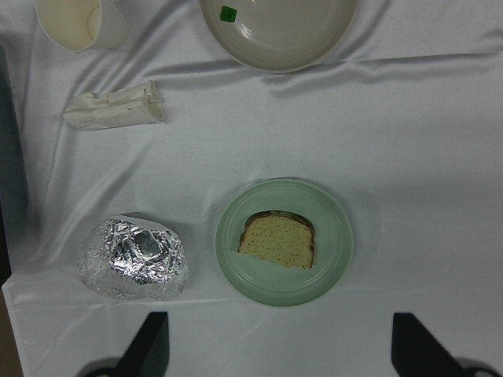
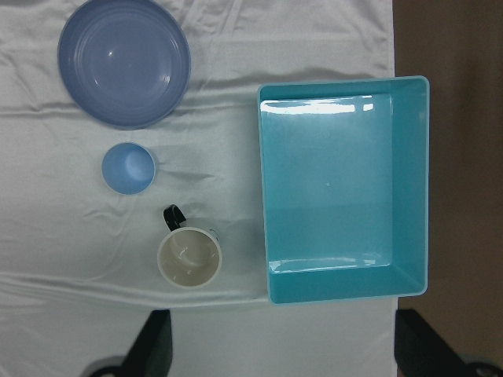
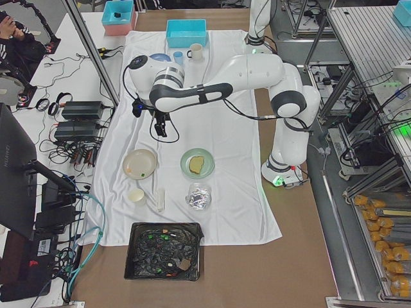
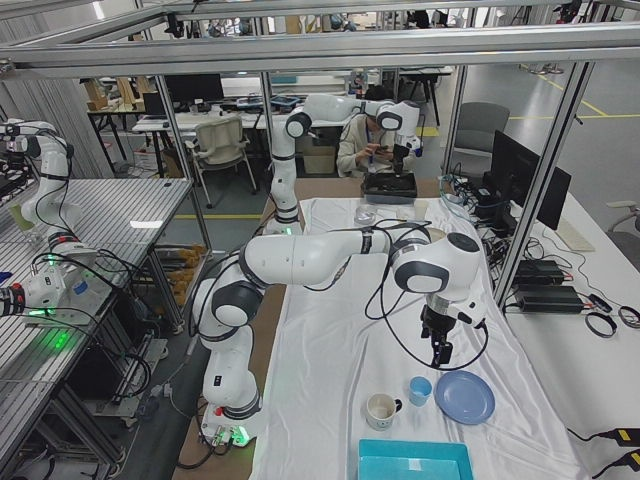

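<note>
In the left wrist view a slice of bread point(image 1: 277, 239) lies on a green plate point(image 1: 330, 243), beside a foil-wrapped item point(image 1: 134, 259), a wrapped white packet point(image 1: 114, 108), a cream cup point(image 1: 75, 20) and a beige plate point(image 1: 279, 39) with a green square on it. My left gripper hangs open above them. My right gripper is open above a blue plate point(image 2: 124, 63), a blue cup point(image 2: 128, 168), a mug with a black handle point(image 2: 189, 258) and an empty teal bin point(image 2: 330, 181). Neither gripper has anything between its fingers.
A black tray point(image 3: 162, 269) of small items sits beyond the cloth on the brown table. The middle of the white cloth point(image 3: 231, 167) is largely clear. Metal frame posts and cluttered side desks border the table.
</note>
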